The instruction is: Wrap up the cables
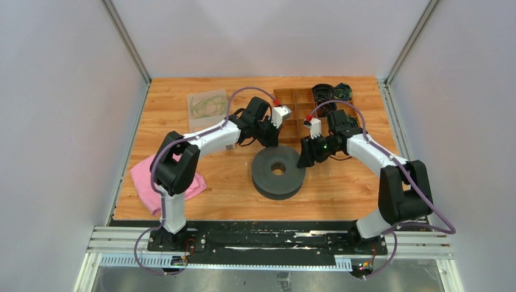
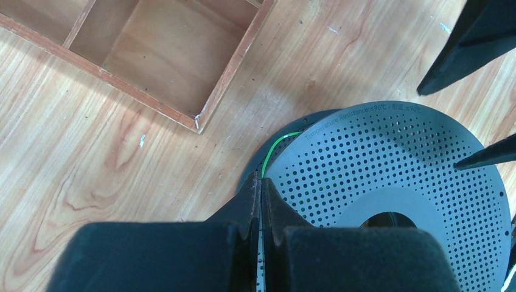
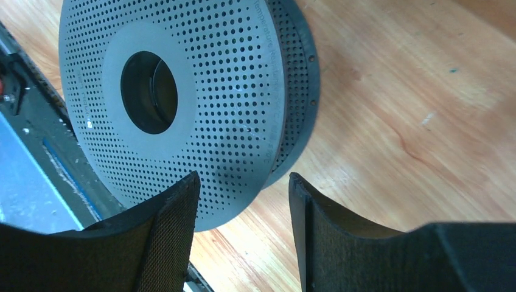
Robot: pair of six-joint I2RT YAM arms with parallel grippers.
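A dark grey perforated spool [image 1: 264, 173] lies at the table's middle; its top disc [image 2: 395, 158] sits offset over a lower one. My left gripper is shut at the spool's rear edge, its tips at a thin green cable [image 2: 275, 145] in the gap between the discs; whether it grips the cable is unclear. My right gripper stands part open over the spool's right rim, its fingertips either side of the edge.
A wooden compartment tray [image 1: 294, 95] with coiled black cables [image 1: 322, 91] stands behind the spool. A sheet [image 1: 201, 97] with pale green cable is back left; a pink cloth [image 1: 146, 182] lies front left.
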